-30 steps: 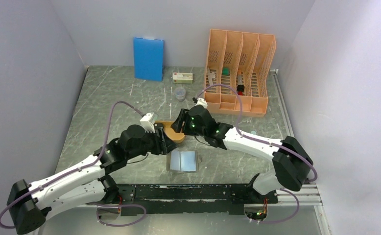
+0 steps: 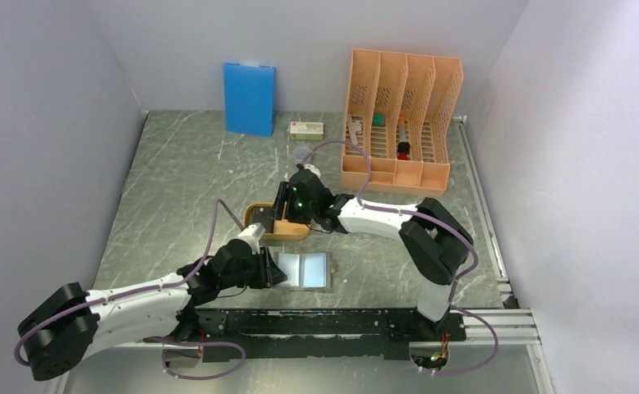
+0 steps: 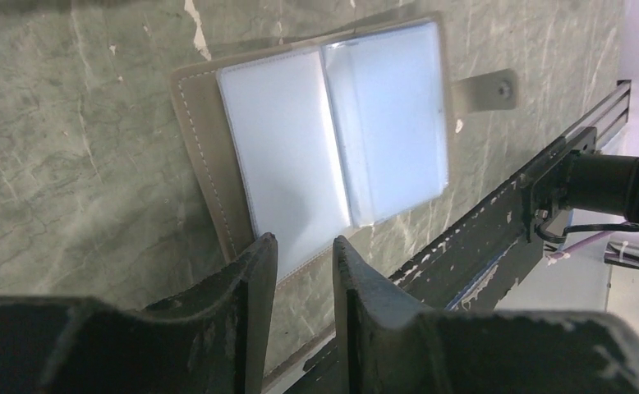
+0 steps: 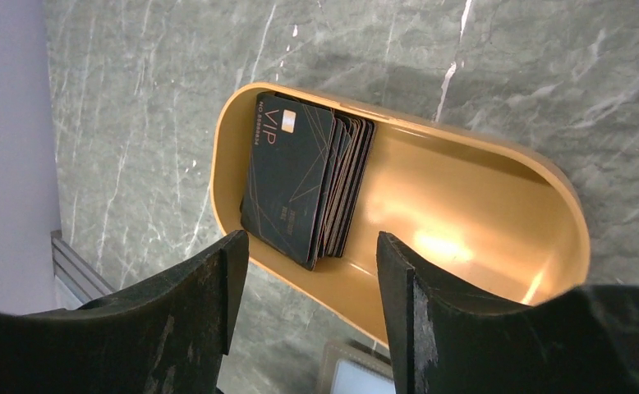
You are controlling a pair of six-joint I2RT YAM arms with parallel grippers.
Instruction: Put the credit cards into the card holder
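Note:
The open card holder (image 3: 283, 148) lies flat on the table, its white and light-blue sleeves facing up. My left gripper is at its near left edge. The left fingers stand a little apart, with the holder's white sleeve showing in the gap. Whether they grip the sleeve cannot be made out. A stack of dark cards (image 4: 287, 176), the front one marked VIP, leans at the left end of the orange tray (image 4: 464, 217). Above the tray hangs my right gripper, open and empty, its fingers near the tray's front rim.
At the back right stands an orange divided rack (image 2: 398, 172) with small items in it. A small box (image 2: 306, 131) and a blue panel (image 2: 249, 98) are at the back. Table on the left is clear.
My left gripper has come down toward the near side, from beside the tray to the holder's left part. The right gripper has shifted left over the tray, its arm drawing inward.

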